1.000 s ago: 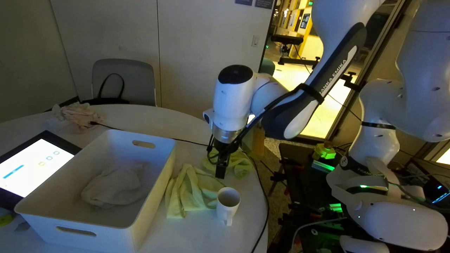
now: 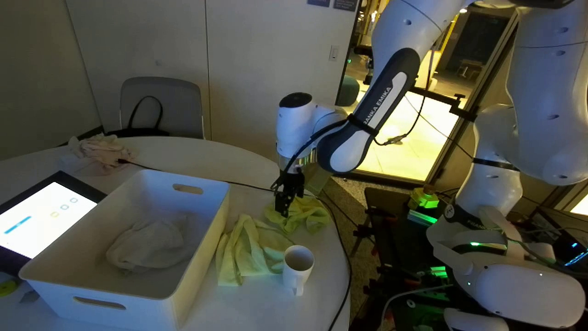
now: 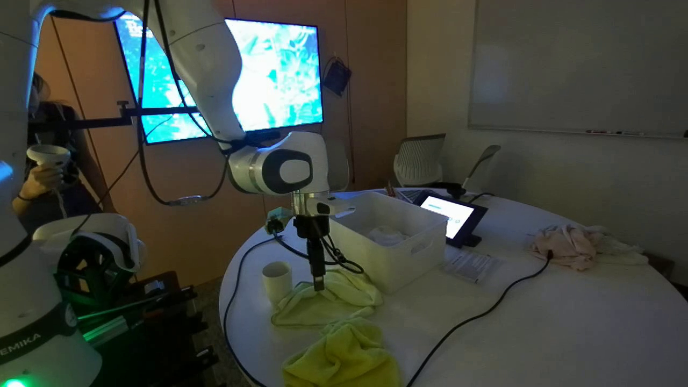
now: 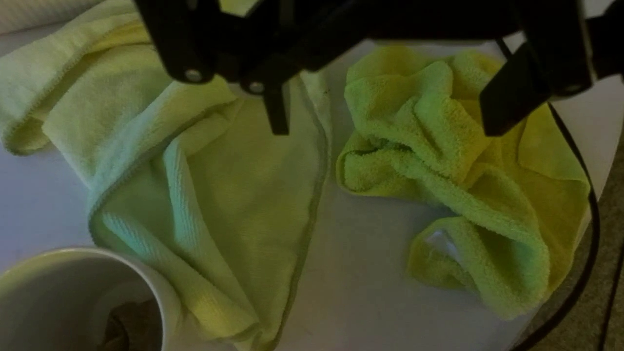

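Observation:
My gripper is open above the table, its fingers spread wide with nothing between them. Below it in the wrist view, a brighter yellow-green towel (image 4: 444, 134) lies crumpled on the right. A paler green towel (image 4: 251, 169) spreads folded on the left, and bare table shows between the two. Exterior view 1 has the gripper (image 2: 284, 207) in front of the brighter towel (image 2: 306, 215). A white mug (image 2: 298, 262) stands upright beside the paler towel (image 2: 251, 251); something dark shows inside the mug (image 4: 166, 292) from above.
A large white bin (image 2: 206, 242) with a whitish cloth (image 2: 149, 242) inside stands beside the paler towel. A black cable (image 4: 594, 234) runs along the table edge by the brighter towel. Farther off are a lit tablet (image 2: 44, 215) and a pinkish cloth (image 2: 102, 151).
The arm has swung, carrying my gripper away from the mug, toward the back of the table in exterior view 1. Towels, mug and bin have not moved.

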